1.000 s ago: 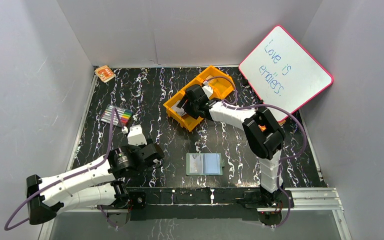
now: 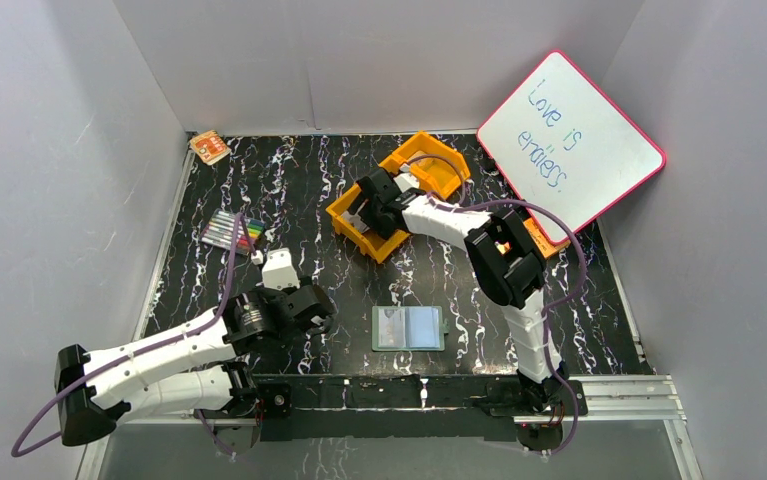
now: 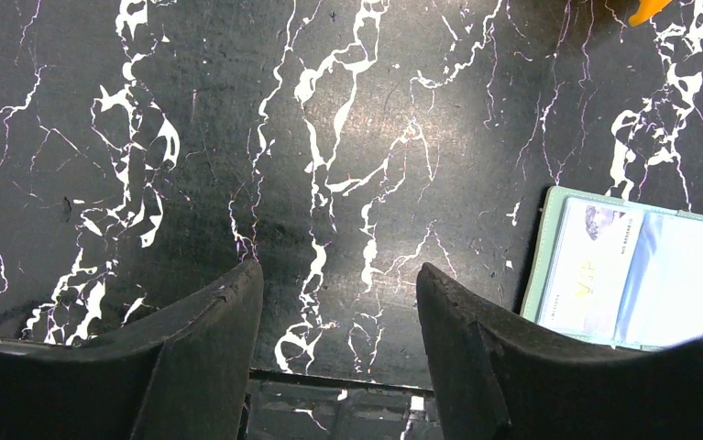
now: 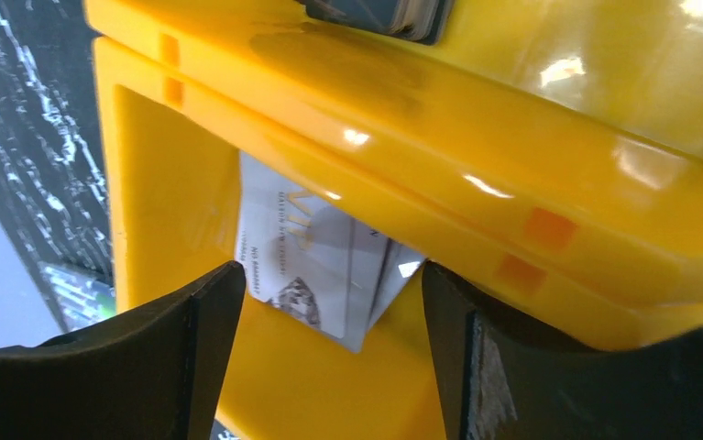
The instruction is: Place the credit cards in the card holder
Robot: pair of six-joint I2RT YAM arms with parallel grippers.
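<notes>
The card holder (image 2: 408,328) lies spread flat near the table's front edge; in the left wrist view a white card (image 3: 592,266) fills its left pocket. White and grey cards (image 4: 303,246) lie overlapping at the bottom of a yellow bin (image 4: 164,174). My right gripper is at this bin, its fingers apart on either side of the cards, holding nothing. Over the front left of the table, to the left of the holder, my left gripper hangs open with only bare marble showing between its fingertips.
A second yellow bin (image 2: 427,160) adjoins the first and holds dark items. Several markers (image 2: 231,231) and an orange packet (image 2: 210,147) lie at the left. A whiteboard (image 2: 572,145) leans at the back right. Bare table surrounds the holder.
My right gripper has shifted slightly left over the bin, its arm swinging left too. The left arm moved a little right. The holder has not moved.
</notes>
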